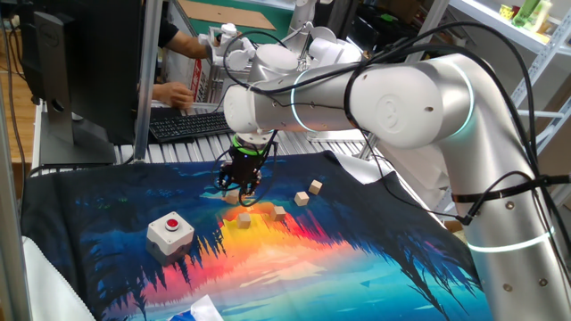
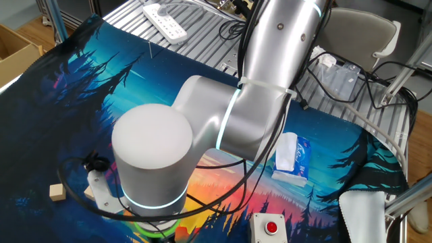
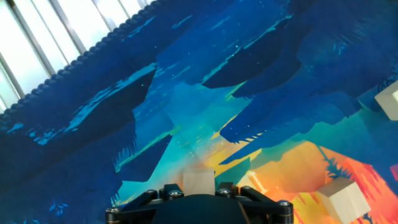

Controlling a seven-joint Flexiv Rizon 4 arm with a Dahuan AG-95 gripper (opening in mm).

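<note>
Several small pale wooden cubes lie on the printed cloth. My gripper [image 1: 236, 191], black with a green ring above it, points down over the far part of the cloth, close to one cube [image 1: 230, 197] that its fingers partly cover. In the wrist view the gripper is open, and a cube [image 3: 198, 181] shows in the gap between its fingers; whether they touch it cannot be told. Nearer the front are a second cube [image 1: 244, 220] and a third [image 1: 278, 214]. Two more lie to the right, one cube [image 1: 302, 199] and a farther cube [image 1: 315, 187].
A white box with a red button [image 1: 171, 225] stands at left on the cloth. A tissue pack [image 2: 291, 160] lies near it. Beyond the far edge are a keyboard [image 1: 187, 127] and a monitor [image 1: 89, 80]. The cloth's front middle is clear.
</note>
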